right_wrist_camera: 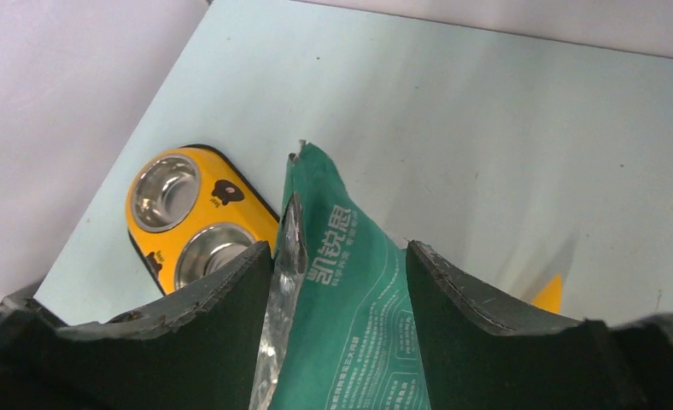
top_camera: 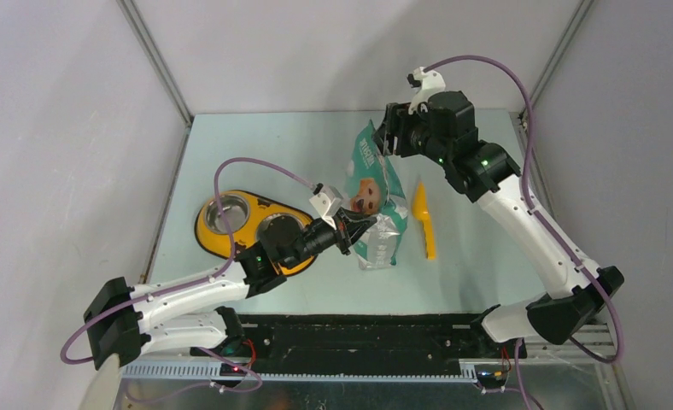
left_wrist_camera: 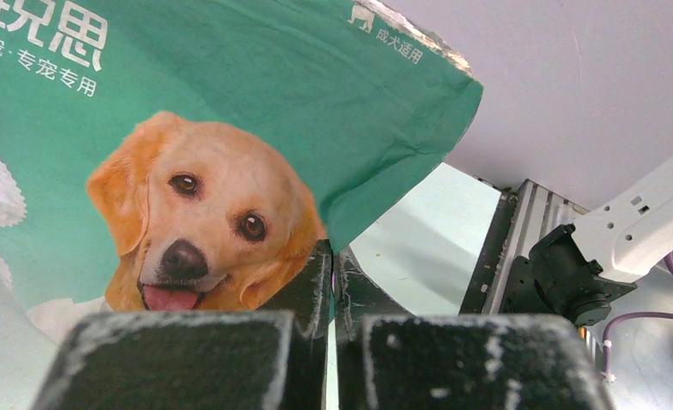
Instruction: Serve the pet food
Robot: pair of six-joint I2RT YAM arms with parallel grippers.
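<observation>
A green pet food bag (top_camera: pixel 367 171) with a dog's face stands upright mid-table, its top edge tilted in the left wrist view. My left gripper is shut on a thin fold of the bag's side edge, where creases run to the fingertips. Above the bag's upper part, my right gripper is part open; the bag's seam runs close by its left finger (right_wrist_camera: pixel 252 278) in the right wrist view. A yellow double feeder (top_camera: pixel 259 209) with steel bowls lies left of the bag, partly behind my left arm. Right of the bag rests a yellow scoop (top_camera: pixel 424 226).
White walls (top_camera: pixel 333 51) close off the back and sides. The table (top_camera: pixel 256 141) is bare behind the feeder and at the right beyond the scoop. My left arm crosses over the feeder's front.
</observation>
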